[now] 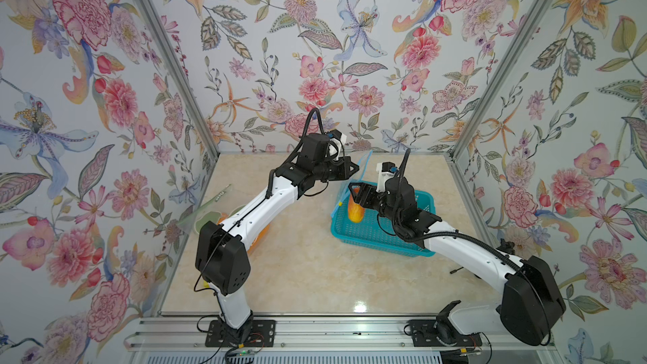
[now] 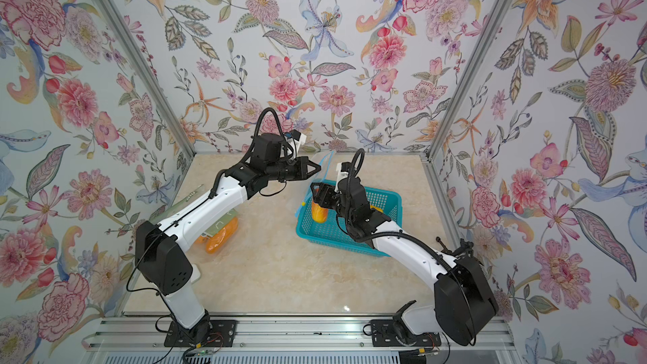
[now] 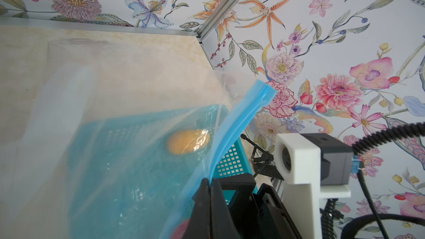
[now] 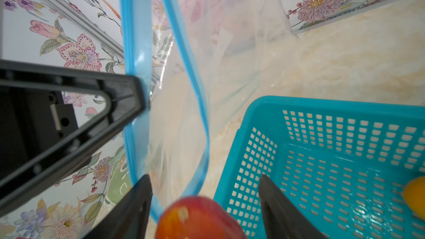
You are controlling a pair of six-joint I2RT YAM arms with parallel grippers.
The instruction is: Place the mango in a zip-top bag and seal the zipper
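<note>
The clear zip top bag hangs by its blue zipper edge from my left gripper, which is shut on that edge. Two blue strips stand apart at the mouth in the right wrist view. My right gripper is open beside the bag, its fingers spread. Between and below them shows the red-orange mango; in the top left view the mango appears just under the right gripper, over the basket's left end. Whether it is inside the bag or touching anything, I cannot tell.
Below stands a teal basket, mostly bare inside, with another yellow-orange fruit in it. An orange bagged item lies at the table's left. The front middle of the table is clear.
</note>
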